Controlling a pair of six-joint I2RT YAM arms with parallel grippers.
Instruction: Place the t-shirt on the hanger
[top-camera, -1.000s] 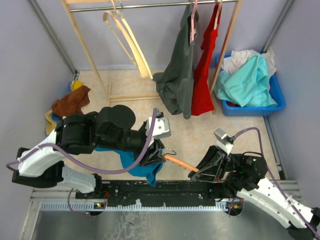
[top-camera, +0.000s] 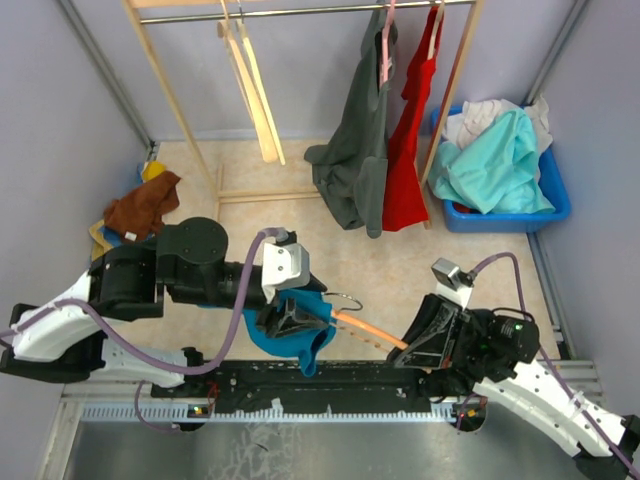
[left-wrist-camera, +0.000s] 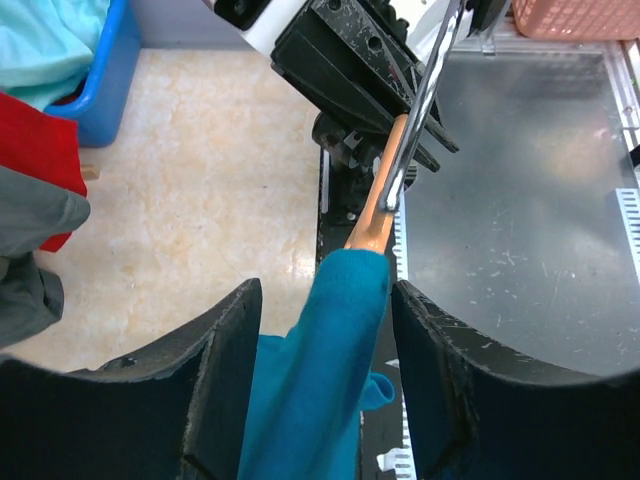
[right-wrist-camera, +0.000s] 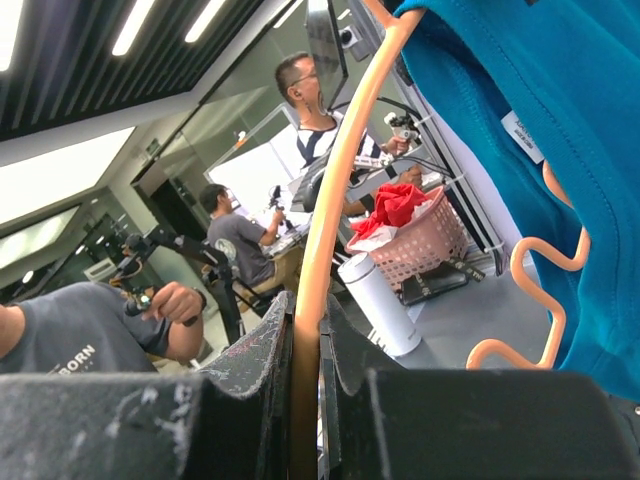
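An orange hanger (top-camera: 365, 329) runs between my two arms, its metal hook (left-wrist-camera: 425, 100) pointing up. One end of it is held in my right gripper, which is shut on the bar. Over the hanger's other shoulder lies the blue t-shirt (top-camera: 290, 338); in the right wrist view the t-shirt (right-wrist-camera: 540, 130) hangs around that side, its white label showing. The right shoulder of the hanger is bare. My left gripper stands open, its fingers on either side of the draped blue cloth.
Behind the arms a rack rail (top-camera: 300, 13) carries empty wooden hangers (top-camera: 262, 95), a grey garment (top-camera: 350, 140) and a red garment (top-camera: 410, 130). At the right stands a blue basket (top-camera: 560, 200) of cloths; brown cloth (top-camera: 150, 205) lies at the left.
My left gripper has drawn back leftward and a little up from the hanger. The hanger and right gripper have shifted slightly right. The empty hangers on the rack have swung.
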